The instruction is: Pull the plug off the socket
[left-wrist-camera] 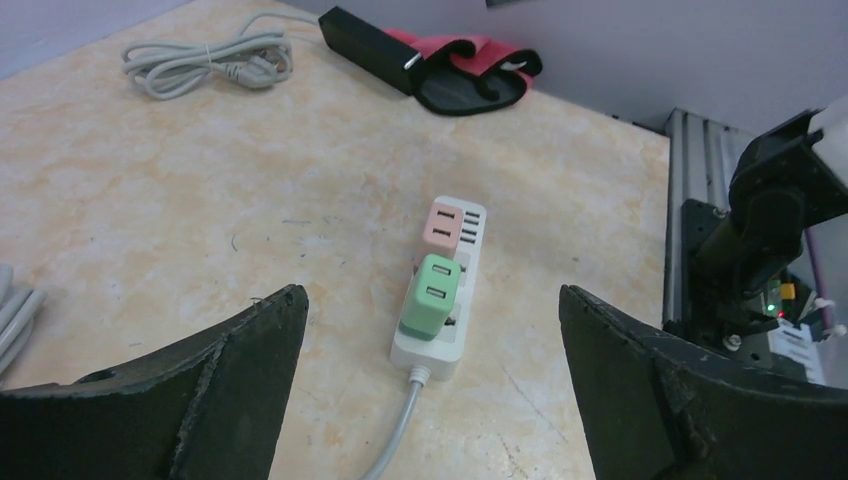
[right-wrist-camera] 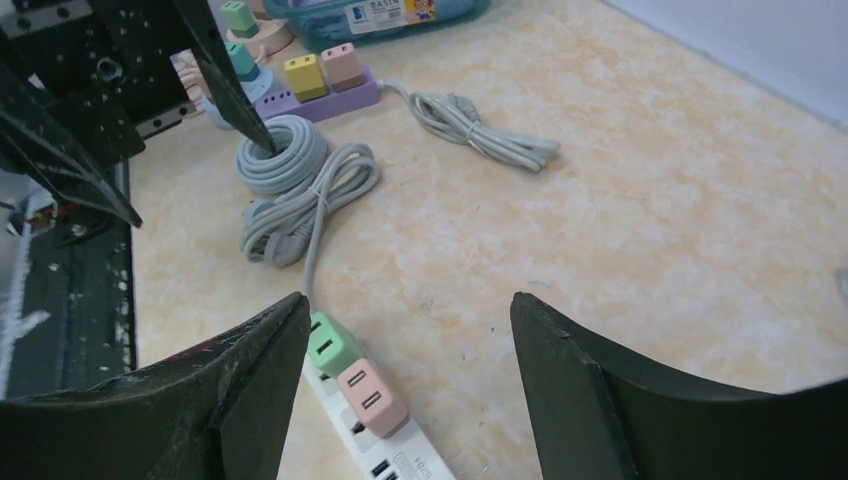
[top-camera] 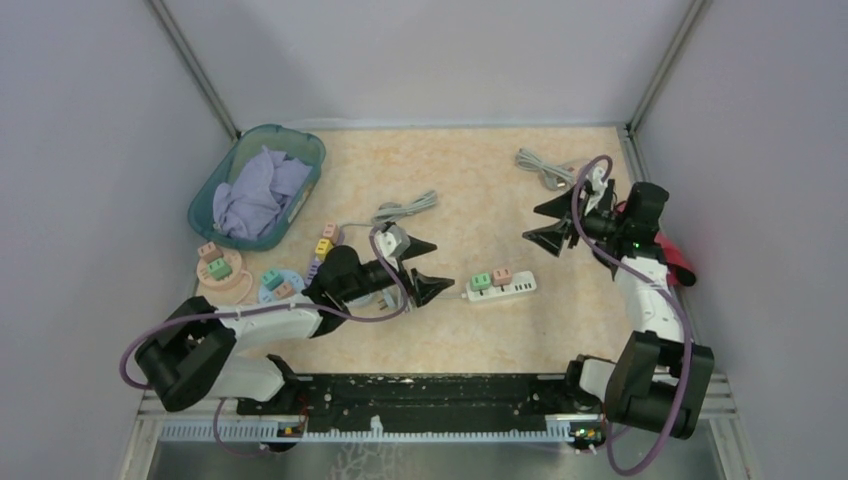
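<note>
A white power strip (top-camera: 522,282) lies at the middle front of the table with a green plug (top-camera: 480,281) and a pink plug (top-camera: 501,275) on it, side by side; both show also in each wrist view. My left gripper (top-camera: 430,267) is open just left of and above the strip, nothing between its fingers, the strip centred ahead in the left wrist view. My right gripper (top-camera: 545,223) stands open above and behind the strip's right end, empty; both plugs appear low ahead of it in the right wrist view.
A teal basket (top-camera: 204,205) with cloth is at back left. Coiled cables (top-camera: 400,208) and several other sockets with plugs lie at left. A black-and-red item (top-camera: 678,262) and another cable (top-camera: 535,160) are at right. The table's middle back is clear.
</note>
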